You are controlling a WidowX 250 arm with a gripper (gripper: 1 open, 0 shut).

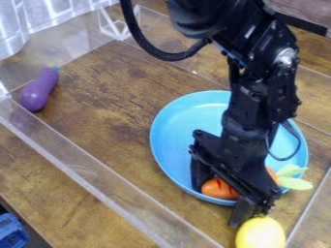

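Observation:
My black gripper (226, 184) is down inside the blue plate (175, 131), its fingers open around an orange carrot (219, 189) with pale green leaves (293, 178) at the plate's right. The gripper hides much of the carrot and the plate's middle.
A yellow lemon-like object (260, 234) lies just below the plate. A purple eggplant (39, 90) lies at the upper left. Clear plastic walls border the wooden surface (91, 126), which is bare at left of the plate. A blue object (8, 229) sits at the lower left corner.

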